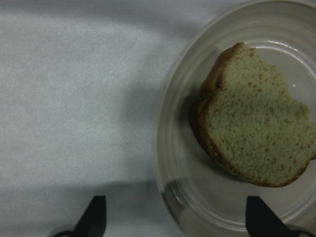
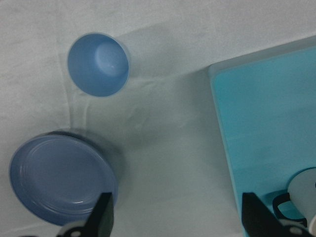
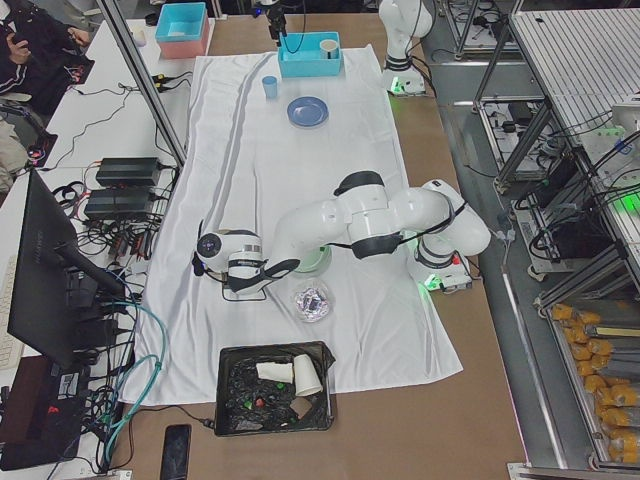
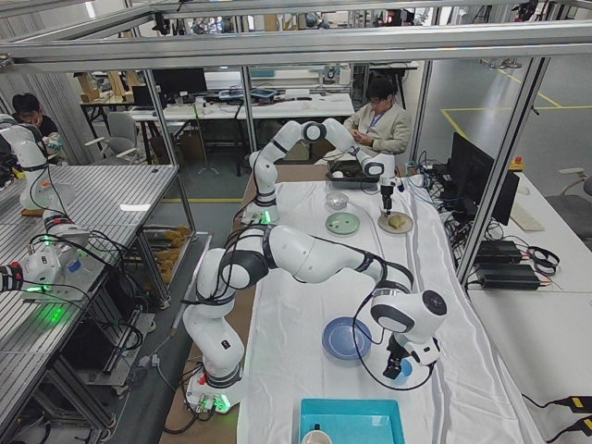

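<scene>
A slice of bread (image 1: pixel 252 118) lies on a beige plate (image 1: pixel 173 148) under my left gripper, which stands open above the plate's rim; in the camera right view the plate (image 4: pixel 384 222) is at the far end. My right gripper is open with nothing between its fingers, high over the cloth between a blue plate (image 2: pixel 59 173), a blue cup (image 2: pixel 98 64) and a turquoise bin (image 2: pixel 256 113). A cup (image 2: pixel 301 192) with a dark handle stands in that bin.
A green plate (image 4: pixel 342 223) and a clear bowl (image 4: pixel 337 200) sit beside the left arm. A black bin (image 3: pixel 250 420) with rubbish lies at that end of the table. The middle of the white cloth is mostly clear.
</scene>
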